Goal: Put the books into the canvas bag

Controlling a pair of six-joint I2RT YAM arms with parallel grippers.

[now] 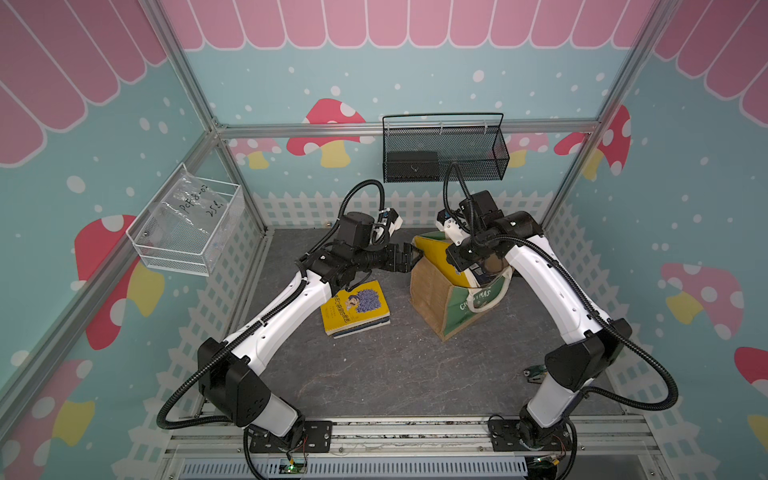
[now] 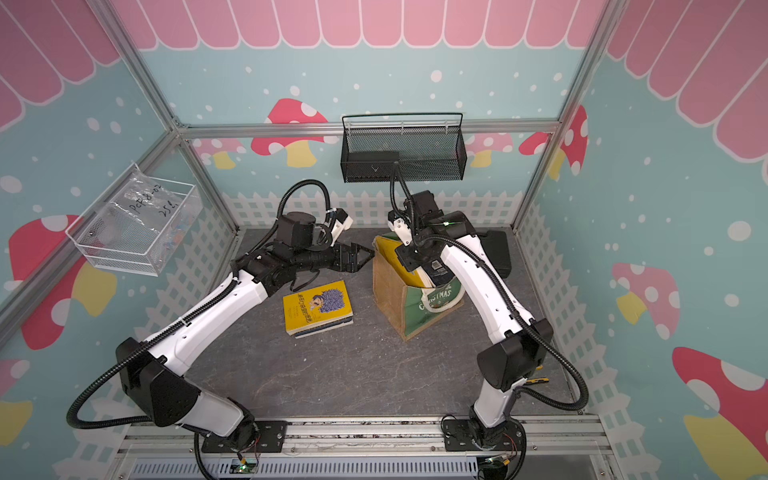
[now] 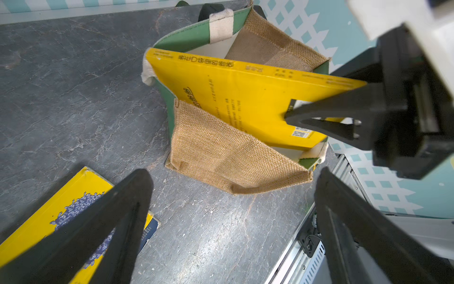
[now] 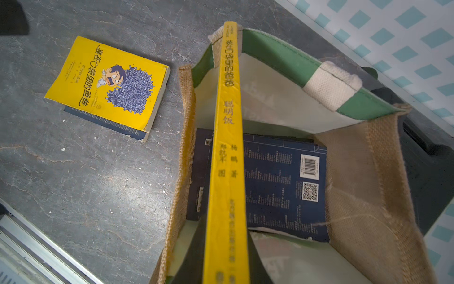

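Note:
The canvas bag (image 1: 432,296) stands open at centre. My right gripper (image 2: 408,256) is shut on a yellow book, held upright and inside the bag's mouth along its left side in the right wrist view. Dark-blue books (image 4: 283,189) lie in the bag. A yellow book (image 1: 356,308) lies on another book left of the bag. My left gripper (image 1: 408,257) is open above and left of the bag's mouth, with nothing between its fingers.
A black object (image 2: 496,254) lies behind the bag on the right. Pliers (image 2: 536,381) lie at the front right, mostly behind my right arm. Wire baskets (image 1: 444,152) hang on the walls. The front of the table (image 1: 408,376) is otherwise clear.

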